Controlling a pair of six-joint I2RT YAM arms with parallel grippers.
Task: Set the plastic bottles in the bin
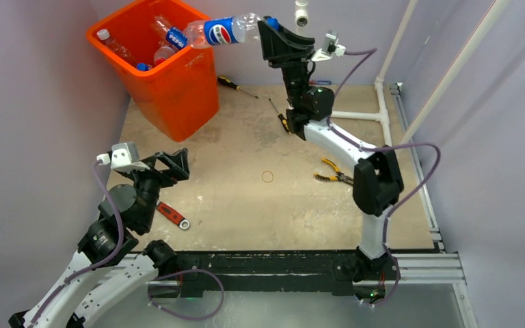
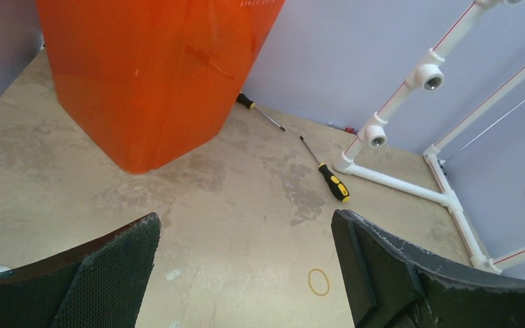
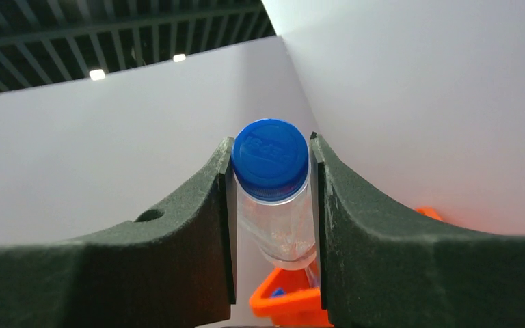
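Observation:
A Pepsi bottle [image 1: 220,31] with a blue cap [image 3: 270,158] lies sideways in my right gripper [image 1: 271,31], which is shut on its cap end; the bottle's body reaches over the right rim of the orange bin [image 1: 164,96]. Several plastic bottles are inside the bin. In the top view my left gripper [image 1: 176,166] is low at the front left of the bin, open and empty; its fingers frame bare table in the left wrist view.
Screwdrivers [image 2: 335,183] lie right of the bin. Pliers [image 1: 335,174], a rubber band [image 1: 268,176] and a red-handled tool [image 1: 172,215] lie on the table [image 1: 246,212]. White pipes [image 1: 383,116] stand at the right and back.

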